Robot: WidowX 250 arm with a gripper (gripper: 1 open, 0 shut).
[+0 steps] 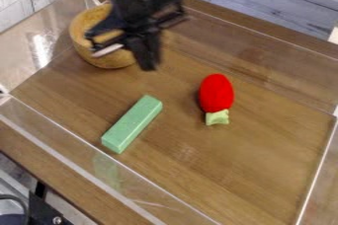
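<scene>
The dark gripper (145, 56) hangs over the upper left of the table, blurred, in front of a tan bowl (93, 46) that it partly hides. Nothing shows in its fingers, though the blur hides how they stand. A green block (132, 123) lies on the wooden table (264, 170) at the lower middle. Right of centre lies a red oval object (215, 92) with a pale green end.
The table's right half and back are mostly clear. A white wall stands behind it. Clear edging runs along the table's front left and right sides.
</scene>
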